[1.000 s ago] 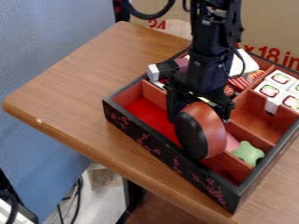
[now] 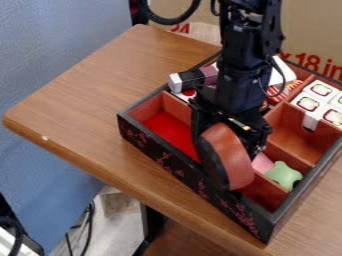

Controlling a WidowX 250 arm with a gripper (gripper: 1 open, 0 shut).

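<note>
My black gripper (image 2: 219, 122) reaches down into a black, red-lined box (image 2: 138, 135) on the wooden table. A round reddish-brown object (image 2: 230, 158) stands tilted directly below the gripper in the front part of the box. The fingertips are dark and overlap its top, so I cannot tell whether they hold it. A pink piece (image 2: 261, 162) and a pale green piece (image 2: 283, 174) lie to its right.
White pieces with red markings (image 2: 314, 103) fill the back right compartment. More items sit at the back, partly behind the arm. The table (image 2: 107, 80) is bare to the left. A cardboard box (image 2: 187, 35) stands behind.
My gripper has lowered slightly and shifted a little to the right. The round object has tilted and shifted slightly, with more of its lighter face showing.
</note>
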